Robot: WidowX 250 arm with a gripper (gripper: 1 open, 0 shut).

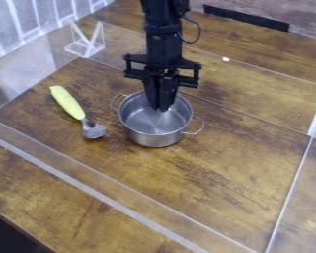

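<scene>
The black gripper [161, 84] hangs over the silver pot [157, 128], its fingers drawn close together and reaching down at the pot's back rim; whether they grip the rim or something else is hard to tell. The pot has two wire side handles. Left of it lie a yellow-green elongated object [64, 101] and a metal spoon-like piece [92, 129].
The wooden table [227, 198] is clear at the right and front. Clear panels or edges run along its left, back and right sides.
</scene>
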